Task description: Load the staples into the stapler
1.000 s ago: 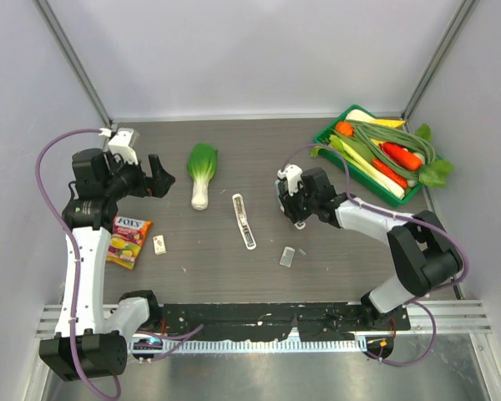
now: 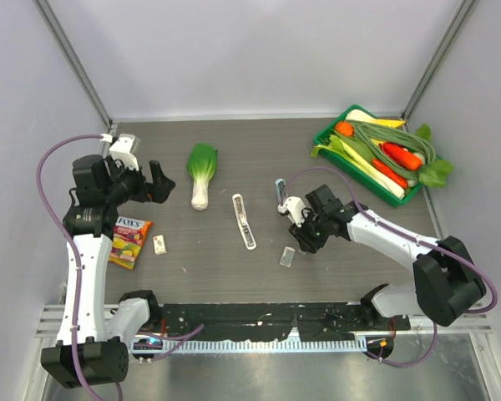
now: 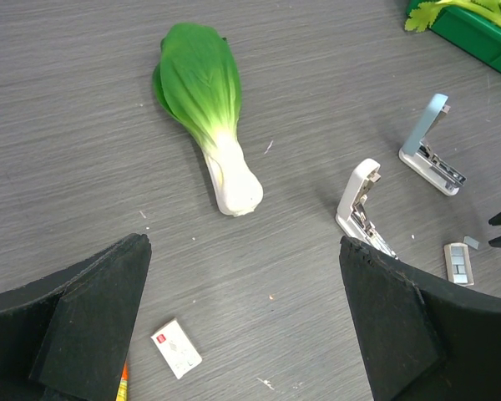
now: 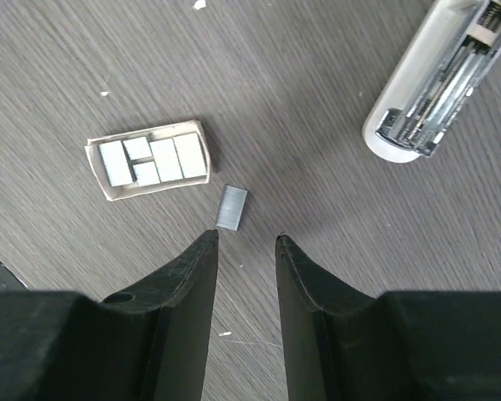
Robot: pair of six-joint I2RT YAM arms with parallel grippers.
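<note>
A small grey staple strip (image 4: 232, 207) lies on the table beside the open staple box (image 4: 154, 159), which holds several more pieces. My right gripper hangs just short of the strip, fingers parted, with nothing between them. At the upper right of that view shows the metal channel of the blue-lidded stapler (image 4: 442, 83). From the left wrist, this blue stapler (image 3: 422, 138) and a white stapler (image 3: 356, 199) both stand with lids raised. My left gripper (image 2: 162, 182) is open and empty at the table's left side.
A green-and-white vegetable (image 2: 202, 171) lies at the back. A green basket of vegetables (image 2: 321, 138) sits at the back right. On the left are a chip bag (image 2: 127, 242) and a small white box (image 2: 159, 244).
My right gripper has moved from the blue stapler toward the front, to the staple strip, which it now covers in the top view. The left arm has barely moved.
</note>
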